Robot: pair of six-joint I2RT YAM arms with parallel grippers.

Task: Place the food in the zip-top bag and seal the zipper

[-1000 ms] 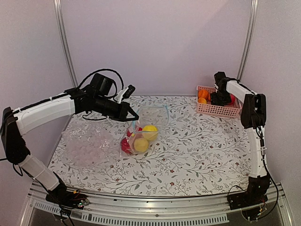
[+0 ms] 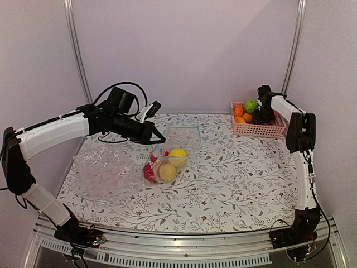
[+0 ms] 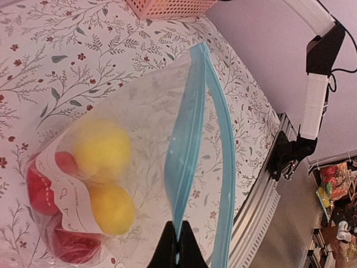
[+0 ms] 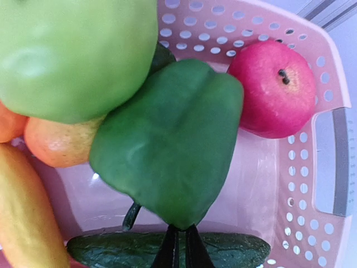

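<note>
A clear zip bag [image 3: 142,95] with blue zipper strips lies mid-table, holding yellow round fruits [image 2: 178,152] and red ones [image 2: 149,171]. My left gripper is shut on the bag's zipper edge. At the back right, my right gripper is shut inside the pink basket [image 2: 256,130], its tips at the lower end of a green bell pepper [image 4: 167,137]; whether it grips it is unclear. Around it lie a large green fruit [image 4: 67,50], a round pink-red fruit [image 4: 270,89], a cucumber [image 4: 111,248] and a yellow elongated item [image 4: 22,206].
A crumpled clear plastic sheet [image 2: 103,170] lies at the left of the table. The table [image 2: 228,184] is clear at centre right and front. Walls stand at the back and sides.
The right arm has shifted slightly within the basket, and the large green fruit now shows more clearly at the back. The left arm and bag are unchanged.
</note>
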